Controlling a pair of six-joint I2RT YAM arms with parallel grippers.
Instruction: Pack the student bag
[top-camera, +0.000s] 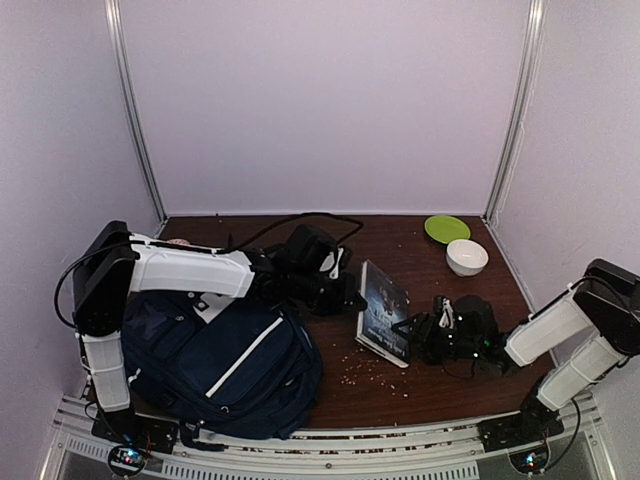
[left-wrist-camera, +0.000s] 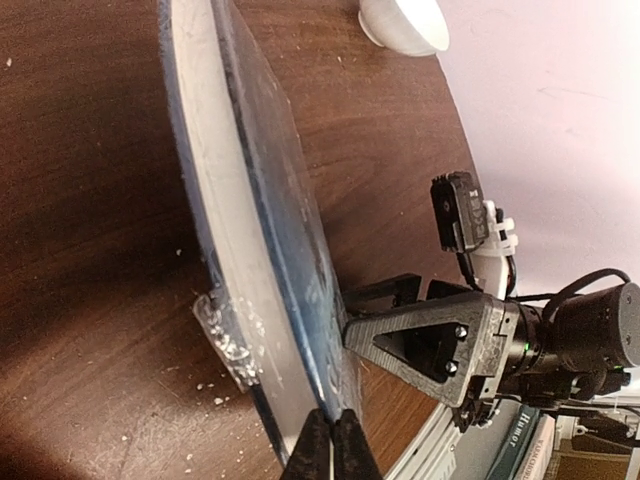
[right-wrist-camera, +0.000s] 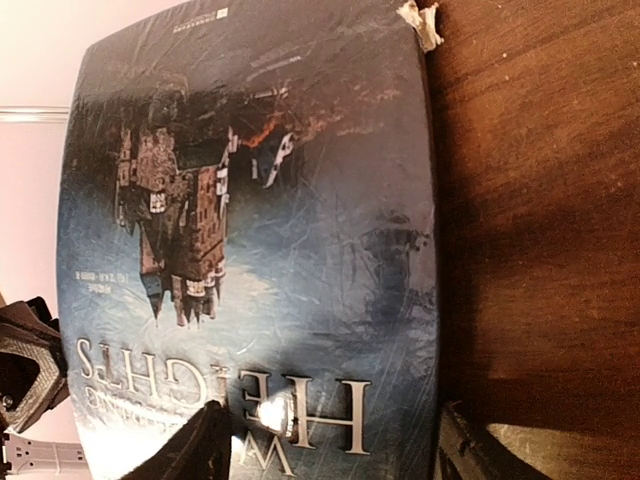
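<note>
A hardback book (top-camera: 382, 310) with a castle on its blue-grey cover (right-wrist-camera: 250, 200) is tilted up at its left edge. My left gripper (top-camera: 352, 298) is shut on that raised edge; its dark fingertips (left-wrist-camera: 330, 450) show at the bottom of the left wrist view, against the book's page edges (left-wrist-camera: 250, 230). My right gripper (top-camera: 410, 330) stands open low at the book's right side, its fingertips close to the cover and edge. The navy backpack (top-camera: 220, 370) lies at the left, partly hidden by my left arm.
A white bowl (top-camera: 466, 255) and a green plate (top-camera: 447, 228) stand at the back right. The table (top-camera: 390, 240) is bare behind the book. Small crumbs lie in front of the book.
</note>
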